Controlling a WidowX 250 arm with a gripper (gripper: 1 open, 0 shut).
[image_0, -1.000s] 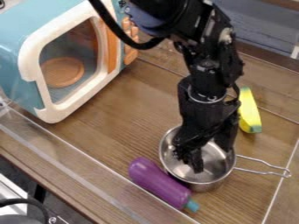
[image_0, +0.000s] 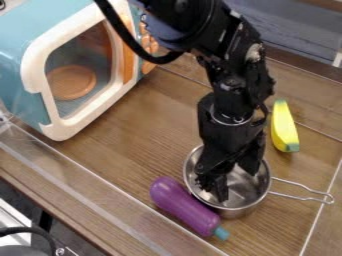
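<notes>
My black gripper (image_0: 217, 174) reaches down into a small steel pot (image_0: 251, 199) with a wire handle, its fingertips low inside the pot; the arm hides part of the pot, and what lies between the fingers is hard to see. A purple toy eggplant (image_0: 183, 205) lies against the pot's lower left. A yellow toy banana (image_0: 283, 127) lies behind the pot, to the right of the arm.
A blue and white toy oven (image_0: 60, 100) with an orange disc (image_0: 71, 82) inside stands at the upper left. The wooden counter (image_0: 127, 145) is clear between oven and pot. Clear edging runs along the front left.
The arm has shifted slightly, with the gripper staying down inside the pot. The pot, eggplant and banana look the same.
</notes>
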